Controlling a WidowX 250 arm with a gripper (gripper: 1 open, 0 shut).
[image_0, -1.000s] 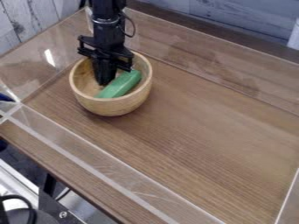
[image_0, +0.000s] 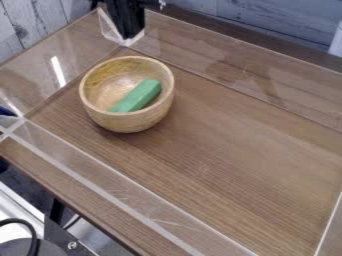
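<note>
A round light wooden bowl (image_0: 127, 120) sits on the wooden table, left of centre. A green oblong piece (image_0: 136, 96) lies inside it, toward the right. My gripper (image_0: 124, 38) is at the top edge of the view, above and apart from the bowl, dark and mostly out of frame. No object shows at its tip; whether it is open or shut is hard to make out.
The wooden table (image_0: 241, 180) is clear to the right and front of the bowl. Pale walls line the back. Dark cables lie at the lower left, beyond the table's edge.
My gripper has risen from inside the bowl up to the top edge of the view. The green piece remains in the bowl.
</note>
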